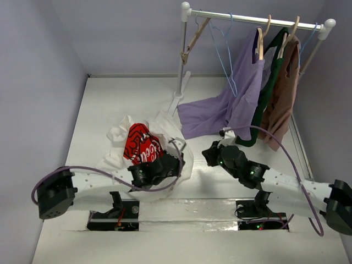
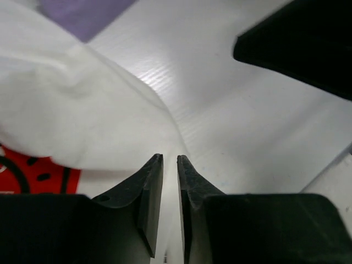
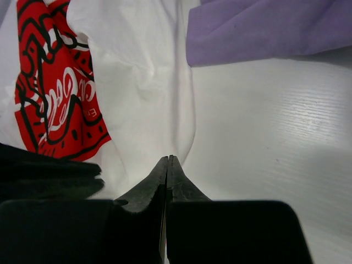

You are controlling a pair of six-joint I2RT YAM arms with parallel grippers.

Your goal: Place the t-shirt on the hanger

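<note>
The white T-shirt [image 1: 118,137] with a red Coca-Cola print [image 1: 143,144] lies crumpled on the left of the white table; its edge fills much of both wrist views. My left gripper [image 1: 181,157] is low over the shirt's right part; in the left wrist view its fingertips [image 2: 158,161] are close together above white cloth, and whether they hold any is unclear. My right gripper [image 1: 209,154] is just right of the shirt, shut, with nothing visible between its fingers. Hangers [image 1: 192,41] hang on the rail.
The rack's rail [image 1: 247,18] spans the back right, holding purple [image 1: 242,93], green and brown [image 1: 283,104] garments. The purple one trails onto the table [image 1: 96,104]. Bare table shows at left and front right.
</note>
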